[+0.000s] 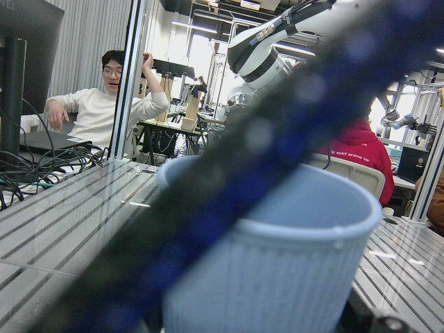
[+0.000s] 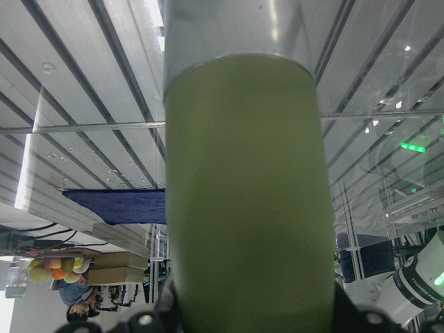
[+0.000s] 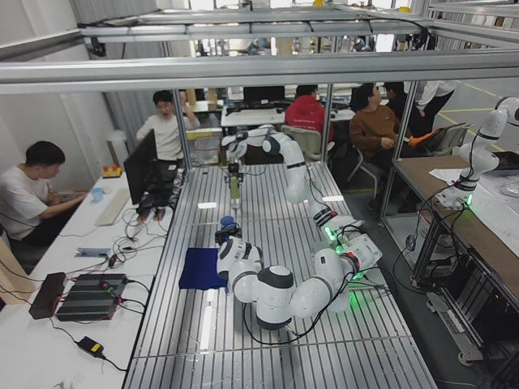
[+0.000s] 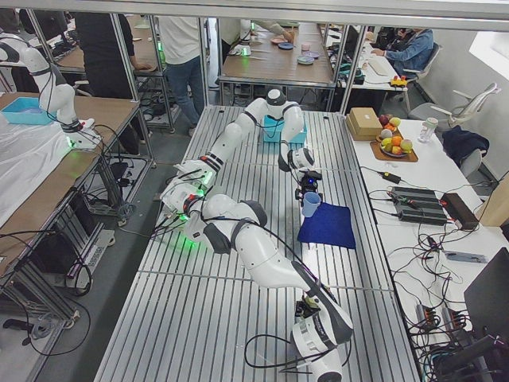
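A light blue cup (image 4: 311,204) (image 1: 270,277) is held upright in my left gripper (image 3: 227,235), which is shut on it, above the slatted table near a blue cloth (image 3: 201,268) (image 4: 326,225). A blurred dark bar crosses the left wrist view in front of the cup. My right gripper (image 3: 235,174) is shut on a green bottle (image 3: 235,191) (image 2: 250,194) with a silvery lower part, which fills the middle of the right wrist view.
The slatted table (image 4: 207,318) is mostly clear around the cloth. A light blue bin (image 4: 270,131) stands at one end. A side desk holds electronics (image 3: 91,296), a monitor, cables and a fruit plate (image 4: 395,146).
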